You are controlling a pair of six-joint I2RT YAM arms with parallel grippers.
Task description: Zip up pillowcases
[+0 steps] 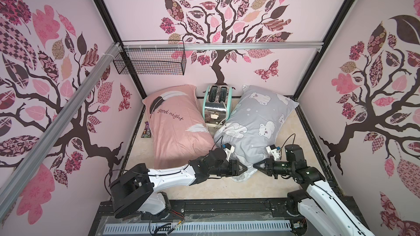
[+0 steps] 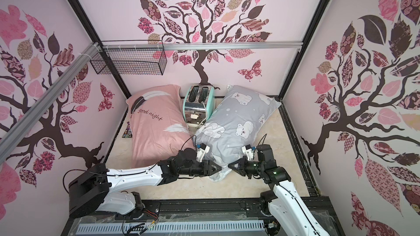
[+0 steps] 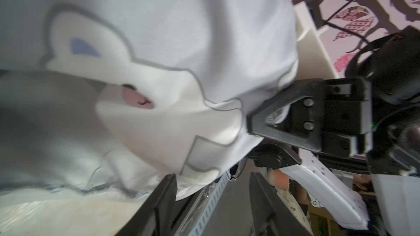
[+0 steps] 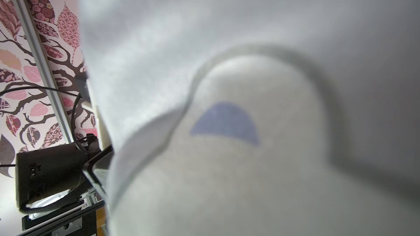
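Observation:
A grey pillowcase with polar bears (image 1: 258,118) lies on the right, its front end bunched between my grippers. A pink "good night" pillowcase (image 1: 175,126) lies on the left. My right gripper (image 1: 258,167) is shut at the grey case's front edge; cloth fills its wrist view, so what lies between its fingers is hidden. My left gripper (image 1: 238,170) is part open just left of it; in the left wrist view its fingers (image 3: 161,205) stand apart at the fabric's edge. I cannot make out the zipper.
A mint toaster (image 1: 216,102) stands between the pillows at the back. A wire basket (image 1: 148,61) hangs on the rail above. A small patterned packet (image 1: 146,130) lies at the far left. Bare floor (image 1: 205,188) shows along the front.

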